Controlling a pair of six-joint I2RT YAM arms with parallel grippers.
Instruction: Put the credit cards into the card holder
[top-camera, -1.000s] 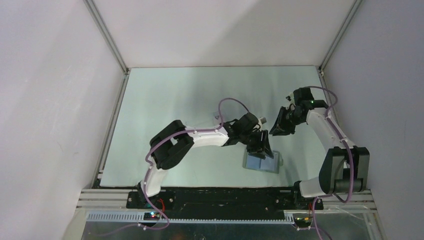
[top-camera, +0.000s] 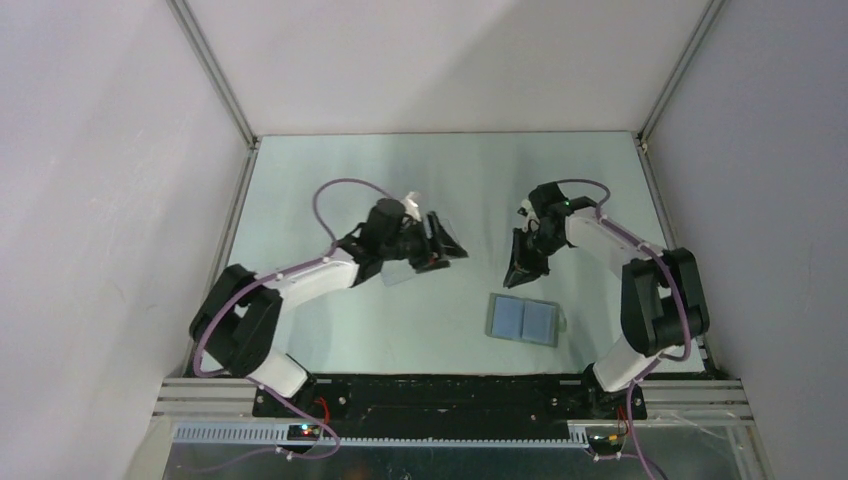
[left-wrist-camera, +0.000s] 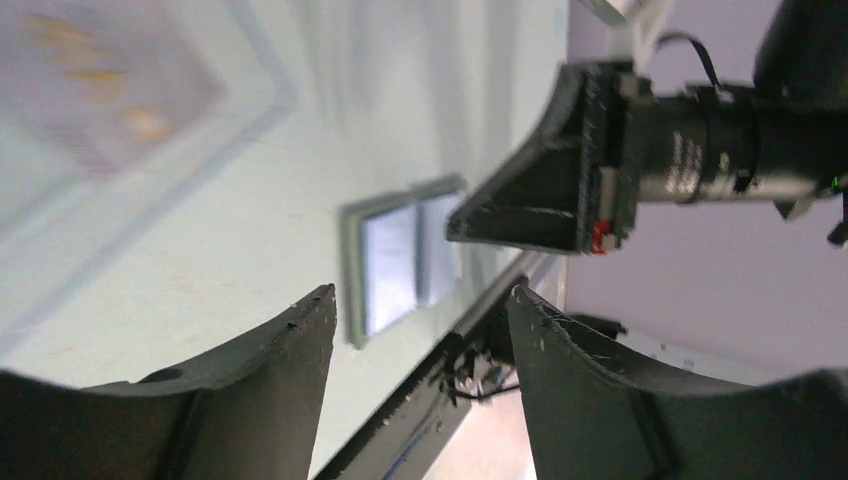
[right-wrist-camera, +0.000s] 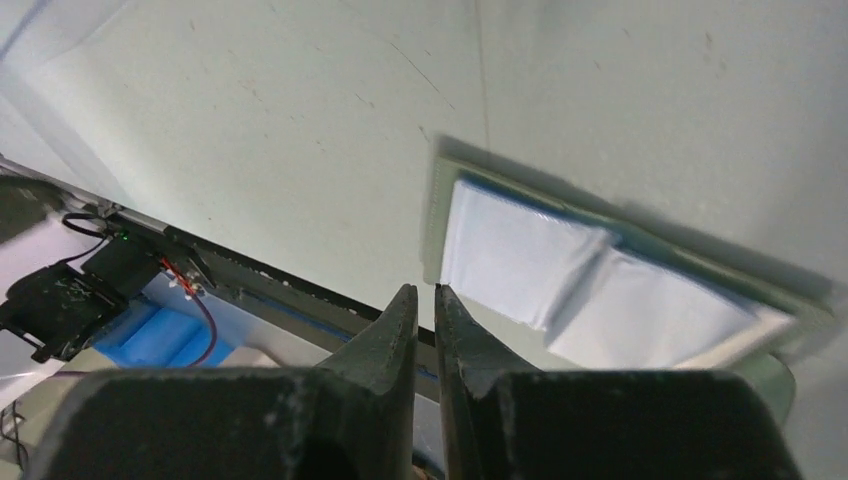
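Note:
The card holder (top-camera: 525, 319), green-edged with two pale blue pockets, lies open and flat near the table's front right. My left gripper (top-camera: 452, 258) stands open left of it and farther back, nothing between its fingers. In the left wrist view a blurred pale card (left-wrist-camera: 110, 85) with orange marks lies at the upper left; fine detail is lost. My right gripper (top-camera: 512, 284) hangs just behind the holder. In the right wrist view its fingertips are close together with a narrow empty gap, and the holder (right-wrist-camera: 525, 255) is beyond them to the right.
Beneath my left gripper a clear plastic box holding cards partly shows on the white table (top-camera: 300, 180). The back of the table is clear. Side walls and the dark front rail (top-camera: 450, 395) bound the work area.
My left gripper has swung left and back, away from over the card holder. The right gripper has moved left and forward toward the holder, which has stayed put.

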